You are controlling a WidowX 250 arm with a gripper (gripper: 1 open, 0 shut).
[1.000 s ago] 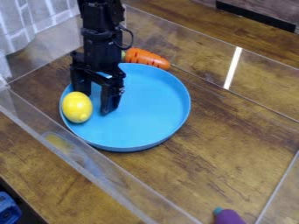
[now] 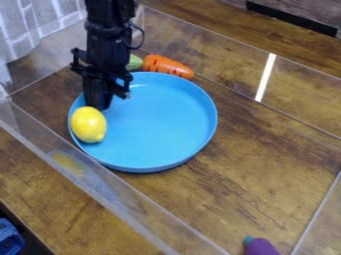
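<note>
A blue plate (image 2: 160,125) lies on the wooden table, with a yellow object (image 2: 88,125), like a lemon or egg shape, at its left side. My black gripper (image 2: 94,92) hangs above the plate's back left, just behind and above the yellow object and apart from it. It looks shut, with nothing visible between its fingers, though they are small and dark.
An orange carrot (image 2: 170,68) and a green item (image 2: 144,63) lie behind the plate. A purple object (image 2: 261,245) is at the bottom right. Clear plastic walls edge the left side. The table's right half (image 2: 266,149) is mostly bare.
My gripper has risen from low over the plate, moving up and slightly left. The yellow object and the plate appear to stay in place.
</note>
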